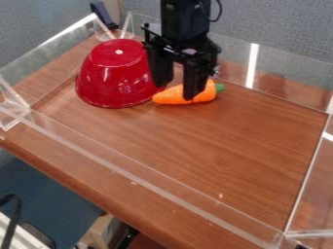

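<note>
My black gripper (180,74) hangs over an orange carrot (170,96) with a green top, its fingers pointing down and spread apart on either side of the carrot's upper part. Part of the carrot is hidden by the fingers. Just left of it lies an upturned red bowl (111,76). Behind my gripper, the purple object is mostly hidden.
The wooden surface (196,165) is clear in front and to the right. Transparent walls edge it on several sides. A dark blue item (101,14) is at the back left, outside the walls.
</note>
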